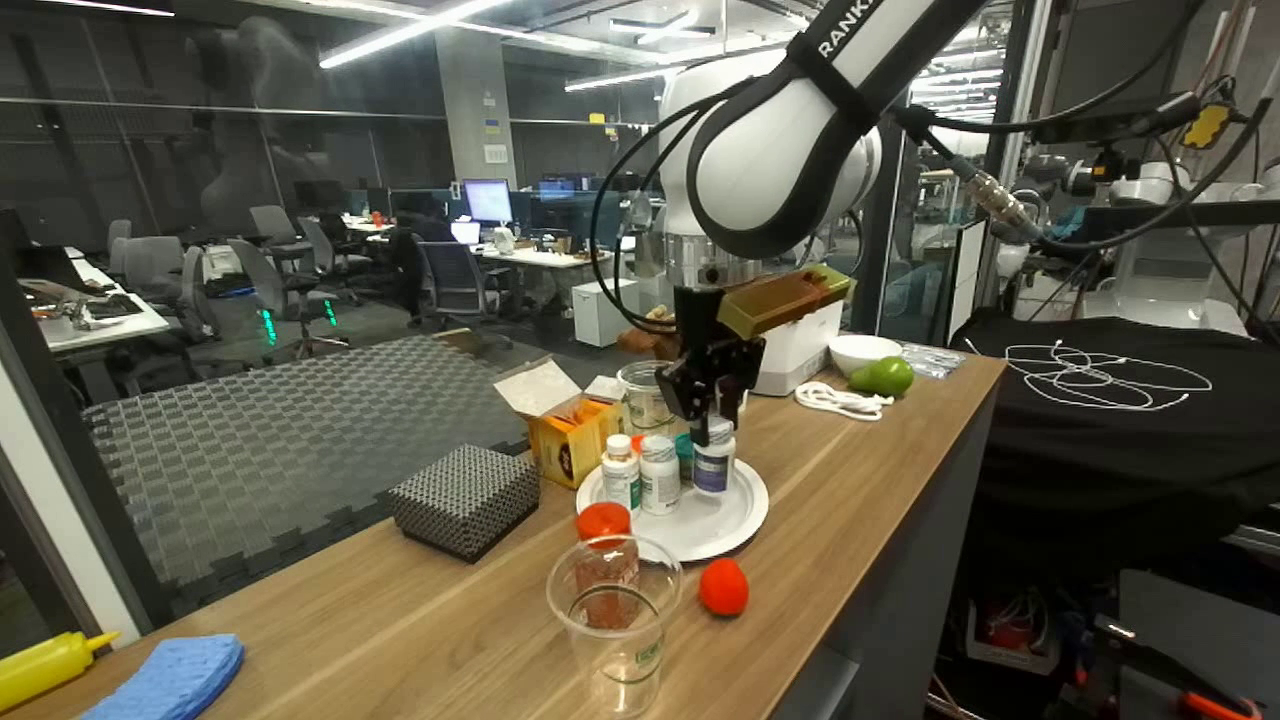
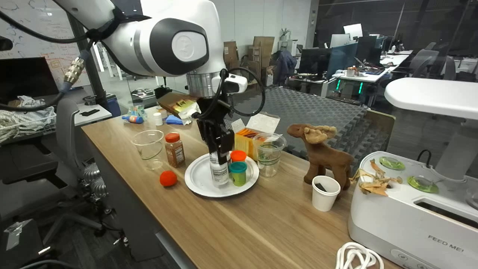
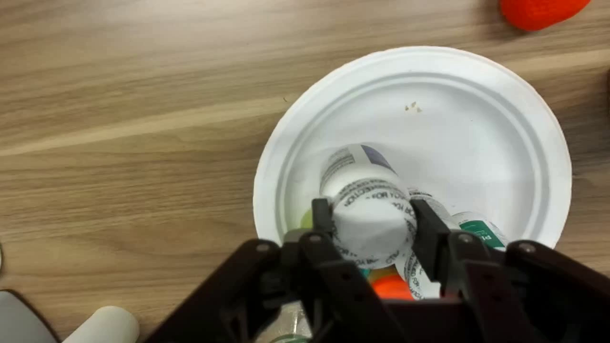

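My gripper is shut on the white cap of a supplement bottle (image 1: 711,462) with a purple label. The bottle (image 2: 219,172) stands upright over the white paper plate (image 3: 423,63), close to its surface; whether its base touches cannot be told. Beside it on the plate are a white bottle (image 1: 660,478), a green-labelled bottle (image 1: 619,478), a teal-lidded tub (image 2: 238,172) and an orange-lidded tub (image 2: 238,156). In the wrist view my fingers cover parts of these neighbours.
An orange ball (image 1: 723,587), a red-lidded spice jar (image 2: 174,150) and clear cups (image 2: 149,150) stand around the plate. Behind are an open yellow box (image 1: 570,438), a plush moose (image 2: 327,157) and a small paper cup (image 2: 325,192). Bare wood (image 3: 126,143) lies to one side.
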